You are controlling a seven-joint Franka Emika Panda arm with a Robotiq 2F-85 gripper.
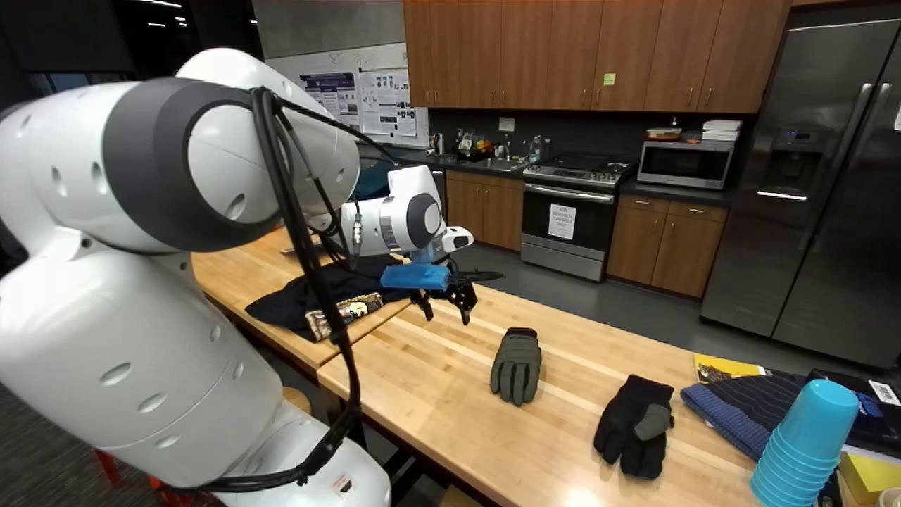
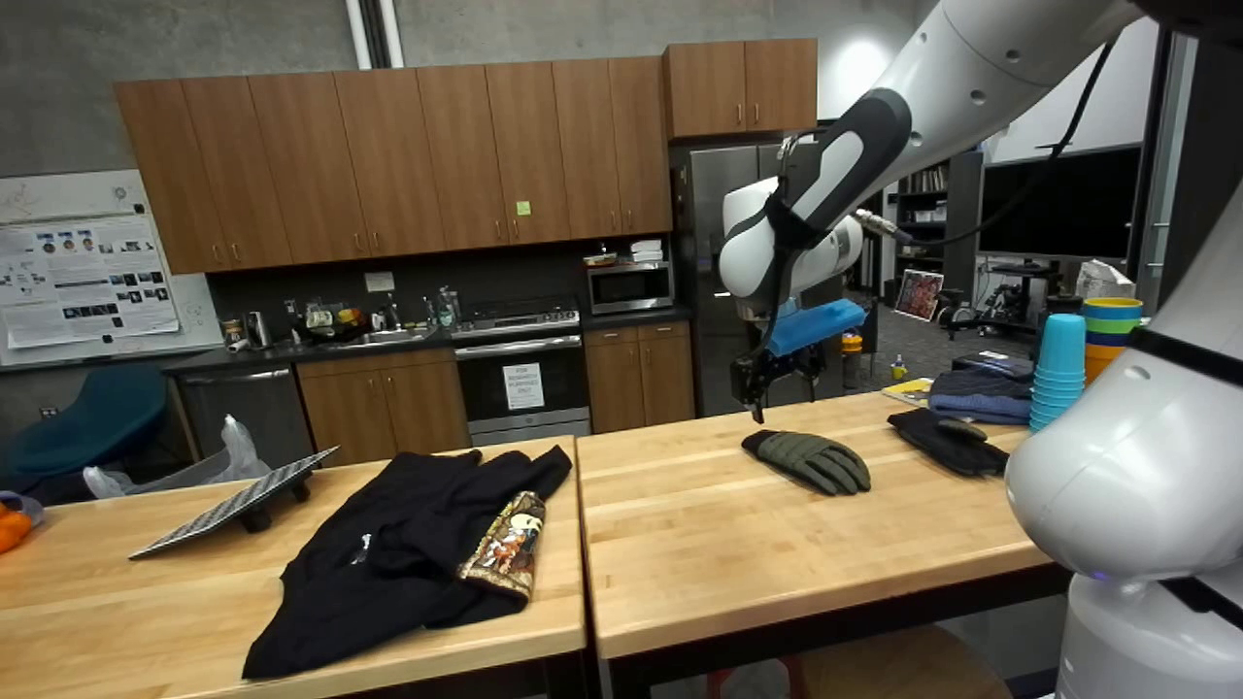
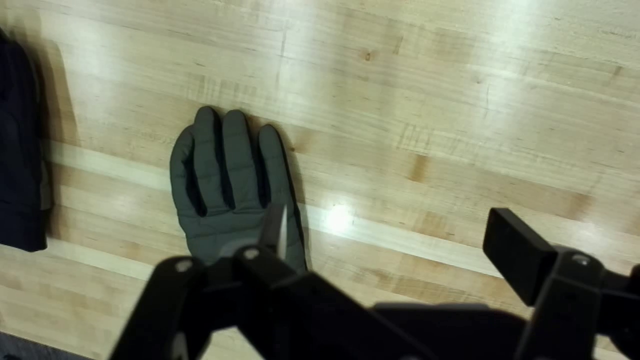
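My gripper (image 1: 448,316) hangs above the wooden table with its fingers wide apart, open and empty. In the wrist view bare tabletop shows between the fingers, and the left finger (image 3: 274,231) covers part of a grey-green glove (image 3: 237,174). That glove (image 1: 517,365) lies flat on the table, apart from the gripper and to its right in exterior view 1. Farther right rests a second glove (image 1: 638,427), black with a grey-green thumb; part of a dark glove (image 3: 21,144) appears at the wrist view's left edge.
A black garment (image 2: 414,536) with a printed panel lies on the adjoining table, near a tilted patterned board (image 2: 239,507). Stacked turquoise cups (image 1: 802,443) and a dark blue knit item (image 1: 743,410) occupy the table's right end. Wood in front of the grey-green glove is clear.
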